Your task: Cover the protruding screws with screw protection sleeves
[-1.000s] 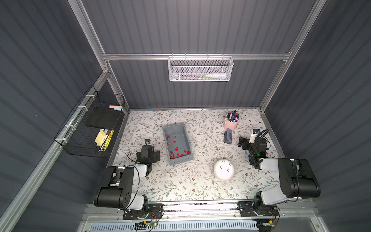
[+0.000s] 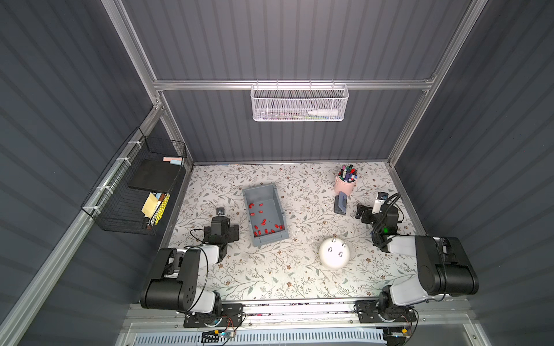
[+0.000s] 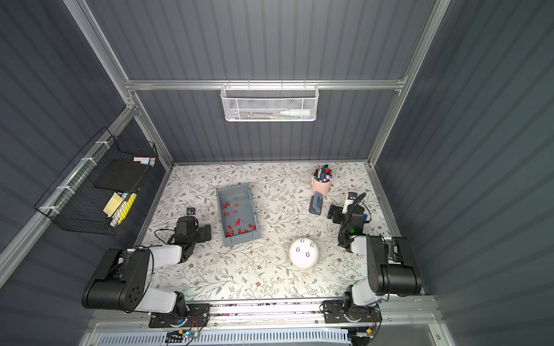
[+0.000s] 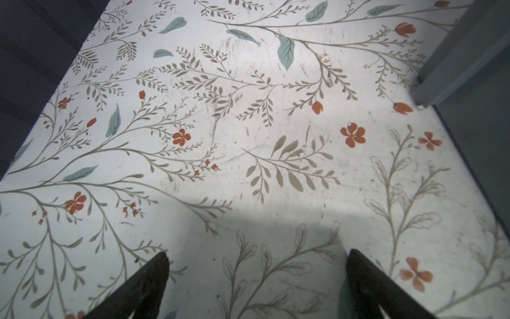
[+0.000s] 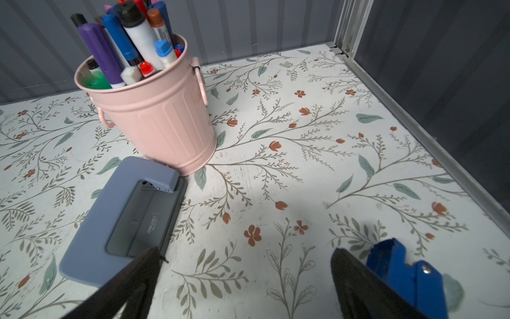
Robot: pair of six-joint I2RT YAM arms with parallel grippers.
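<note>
Several small red sleeves lie scattered in a grey bin at the left middle of the table. Right of centre, near the front, sits a round white base with several bare metal screws sticking up. My left gripper is left of the bin, its dark fingers spread over bare table. My right gripper stands at the right, behind and to the right of the white base. It is open too, with nothing between its fingers.
A pink pen cup stands at the back right, a grey-blue stapler-like object in front of it. A blue item lies by the right gripper's finger. Table between bin and white base is clear. A wire basket hangs left.
</note>
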